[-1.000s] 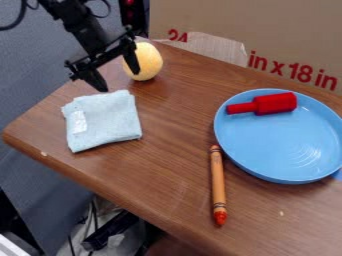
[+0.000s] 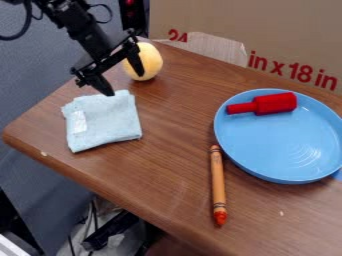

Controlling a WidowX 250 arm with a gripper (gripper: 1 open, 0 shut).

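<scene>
My black gripper [image 2: 119, 73] hangs at the upper left of the camera view, open, its fingers spread, above the folded pale blue cloth [image 2: 102, 121]. A yellow ball [image 2: 148, 63] sits on the wooden table just right of and behind the gripper. At the right lies a blue plate [image 2: 278, 150] with a red cylinder with a handle [image 2: 274, 103] on its back-left part. An orange crayon [image 2: 218, 185] lies to the left of and in front of the plate.
A cardboard box [image 2: 267, 45] stands along the back. The middle of the table [image 2: 167, 140] is clear. The table's left edge borders a grey backdrop.
My gripper has shifted slightly over the last second, staying near the ball and cloth. The objects on the table have not visibly moved.
</scene>
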